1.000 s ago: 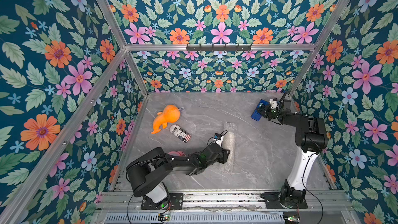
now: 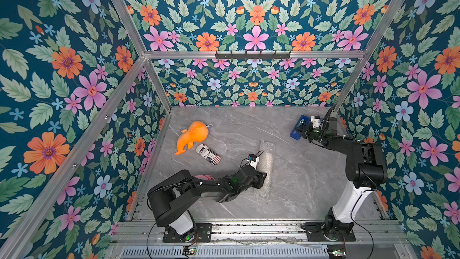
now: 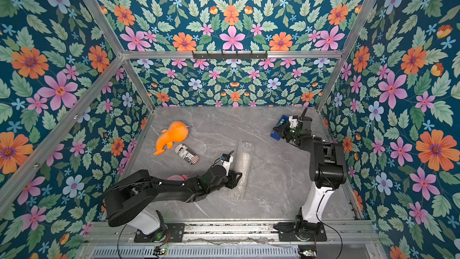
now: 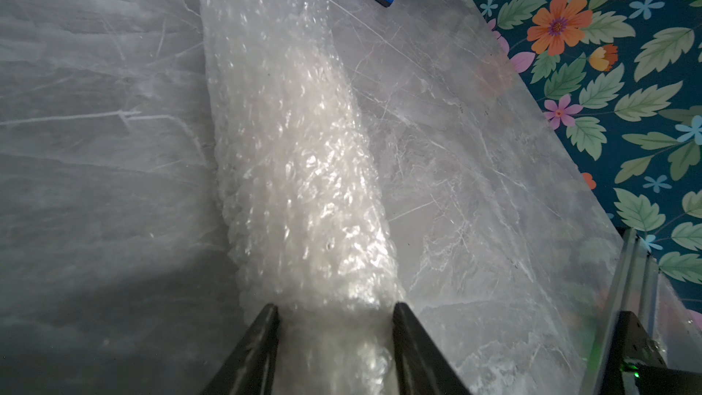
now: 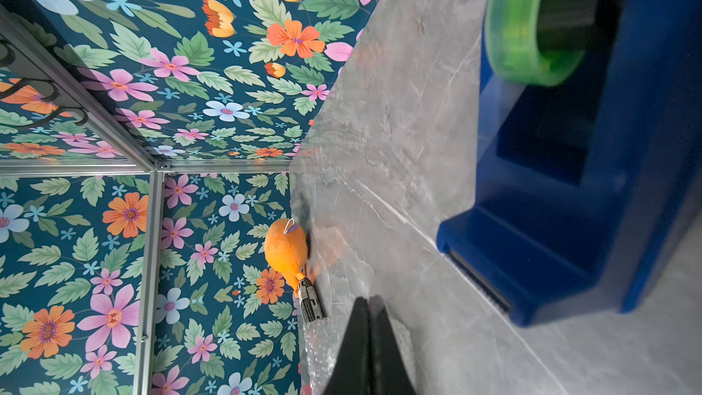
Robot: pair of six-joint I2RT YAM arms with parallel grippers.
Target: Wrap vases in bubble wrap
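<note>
A long roll of clear bubble wrap (image 4: 314, 197) lies on the table; whatever is inside it does not show. Around its near part stands my left gripper, one finger on each side, close against the wrap. Whether the fingers press on it I cannot tell. At the back right, a blue tape dispenser (image 5: 563, 248) holds a roll of green tape (image 5: 512, 22). My right gripper hovers beside the dispenser, its fingertips together and nothing visible between them.
An orange plush toy (image 2: 194, 133) and a printed can (image 2: 208, 154) lie at the left. Something pink (image 2: 204, 177) is partly hidden behind the left arm. Bare table (image 2: 306, 177) extends right of the wrap.
The wrap appears a touch further right in the top left view; the left arm has barely moved.
</note>
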